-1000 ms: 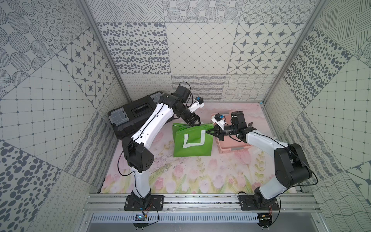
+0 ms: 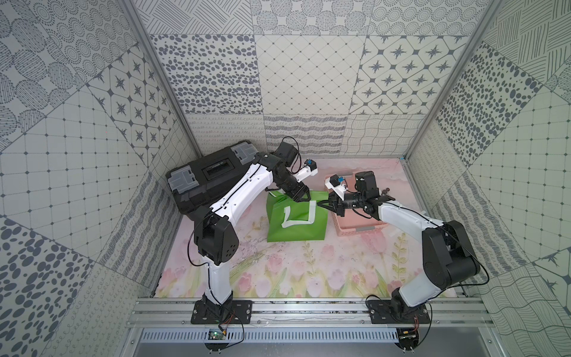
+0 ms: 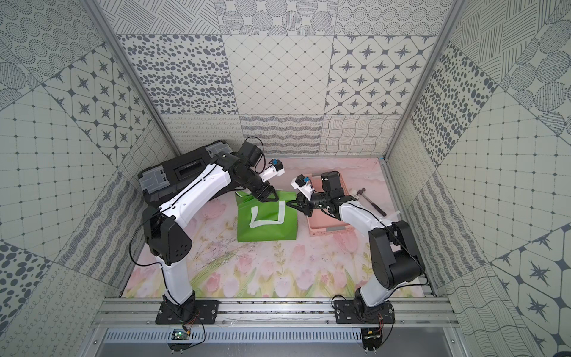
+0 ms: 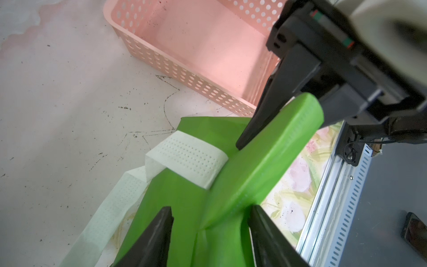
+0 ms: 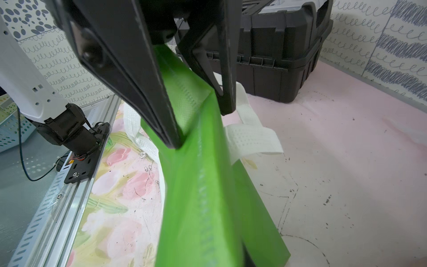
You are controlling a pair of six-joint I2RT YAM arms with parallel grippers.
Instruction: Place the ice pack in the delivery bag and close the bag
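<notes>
The green delivery bag (image 2: 303,229) with white straps stands upright on the table in both top views. Over its top edge my left gripper (image 2: 305,197) points down; in the left wrist view its fingers (image 4: 156,238) are spread with green fabric between them. At the bag's right upper corner sits my right gripper, with its fingers (image 5: 171,129) parted on either side of the bag's narrow side. The gap there is wider than the cloth. No ice pack shows in any view, and the inside of the bag is hidden.
A pink basket (image 4: 178,73) stands right of the bag, under the right arm. The black toolbox (image 2: 208,172) fills the back left. A hammer (image 3: 373,202) lies beyond the basket. The table's front is clear.
My left gripper has moved lower, down to the bag's top edge, and that arm has shifted slightly right. The right arm and the bag are almost unchanged.
</notes>
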